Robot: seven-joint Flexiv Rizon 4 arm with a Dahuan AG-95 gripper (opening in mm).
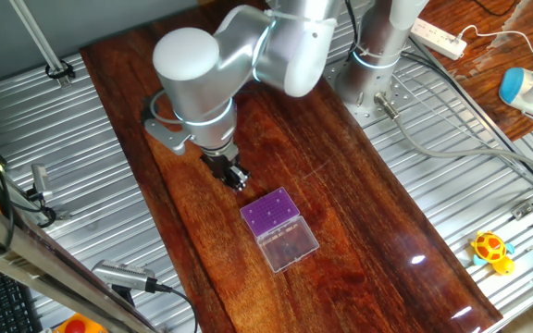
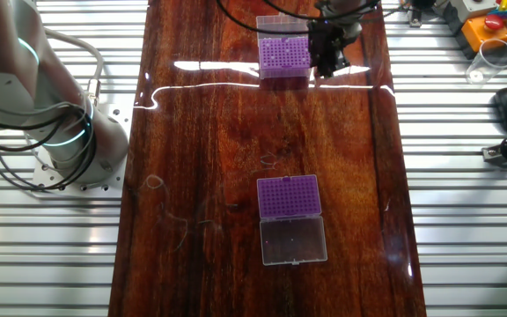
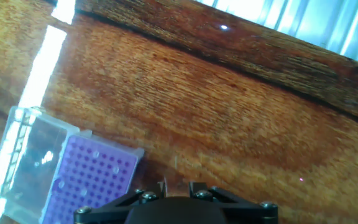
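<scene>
In exterior view 1 my gripper (image 1: 239, 179) hangs over the wooden table, just off a purple rack (image 1: 269, 213) with its clear lid (image 1: 288, 244) folded open. Exterior view 2 has the same rack (image 2: 284, 55) at the top, with my dark gripper (image 2: 327, 69) beside it. A second open box with a purple rack (image 2: 289, 196) lies lower in that view; the arm hides it in exterior view 1. At the bottom of the wrist view, my gripper's tips (image 3: 178, 186) stand slightly apart, right of a rack (image 3: 92, 174). Whether something thin sits between them is unclear.
Bare wood (image 1: 359, 231) surrounds the boxes. Loose cables (image 2: 262, 16) cross above the upper box in exterior view 2. A toy turtle (image 1: 491, 248) sits on the metal slats to the right, and a clear cup (image 2: 489, 62) stands off the table.
</scene>
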